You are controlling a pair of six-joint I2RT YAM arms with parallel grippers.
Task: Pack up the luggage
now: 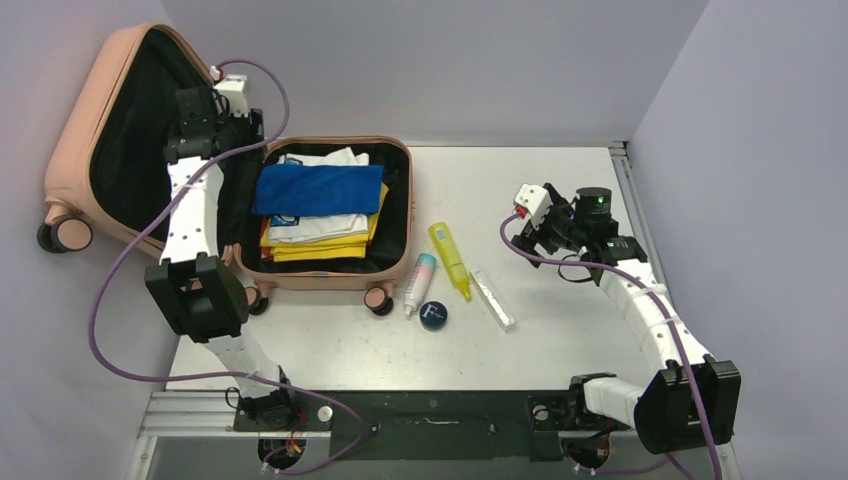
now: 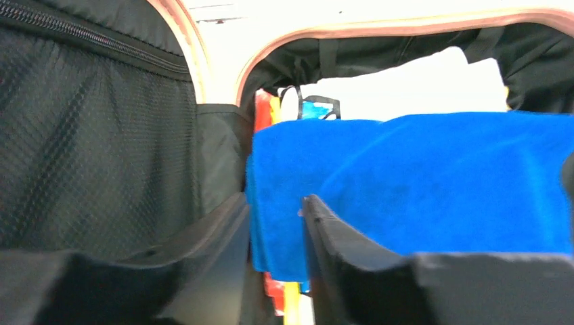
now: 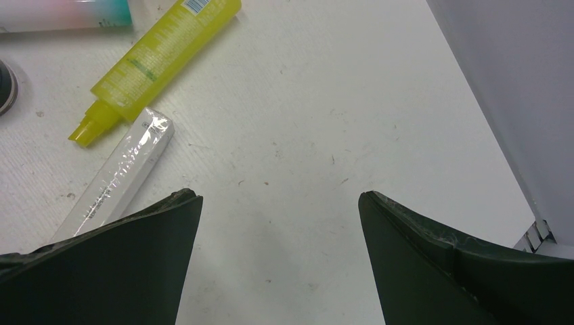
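Observation:
In the open suitcase [image 1: 393, 230], a blue cloth [image 1: 330, 188] [image 2: 413, 183] lies folded over white [image 1: 322, 228] and yellow clothes [image 1: 315, 250]. My left gripper hangs above the case's left part; its blurred fingers stand part open, with no object visibly held. My right gripper is open above the table, nothing between its fingers. Beside the case lie a yellow tube [image 1: 449, 255] [image 3: 162, 61], a white tube [image 1: 420, 283], a dark round tin [image 1: 433, 315] and a wrapped white bar [image 1: 492, 300] [image 3: 118, 179].
The suitcase lid [image 1: 110, 120] stands open against the left wall. Bare table [image 1: 520, 180] shows at the back right and along the front. Walls close in the back and both sides.

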